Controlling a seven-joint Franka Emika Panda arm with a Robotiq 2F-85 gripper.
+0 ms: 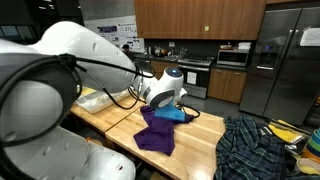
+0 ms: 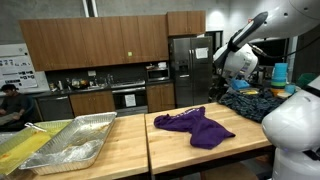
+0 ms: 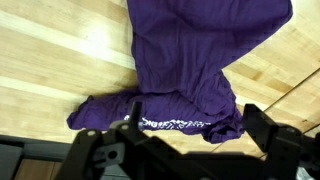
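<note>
A purple cloth [image 1: 157, 136] lies spread and wrinkled on the wooden table. Exterior view 2 shows the same cloth [image 2: 208, 133] near the table's edge, with a bunched part trailing to the left. In the wrist view the purple cloth [image 3: 180, 50] fills the middle, with pale lettering on a gathered fold closer to the fingers. My gripper is open above that fold, its two dark fingers wide apart and nothing held between them. From exterior view 1, the gripper [image 1: 172, 114] hangs over the cloth's far part; the height of the gap is hard to judge.
A dark patterned cloth heap [image 1: 250, 148] covers the table's right side. Beyond it are colourful items [image 1: 312, 145]. A foil tray [image 2: 75, 140] sits at the other side, beside a yellow-green one [image 2: 25, 145]. Bare wood [image 1: 205, 135] separates the purple cloth from the heap.
</note>
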